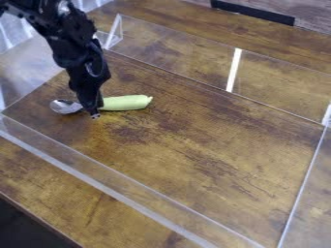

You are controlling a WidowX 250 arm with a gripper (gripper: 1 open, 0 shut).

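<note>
The thick, pale green handle of a spoon lies on the wooden table at the left, pointing right. Just left of it is the shiny metal bowl of a spoon [65, 106], whose handle it is. The black gripper [93, 113] reaches down from the upper left, its tips low by the table between the bowl and the green handle, partly covering both. The fingers look close together; whether anything thin is between them cannot be made out.
Clear acrylic walls [274, 83] border the work area, with a white strip [234, 70] on the back one. The middle and right of the enclosed table [207, 155] are bare.
</note>
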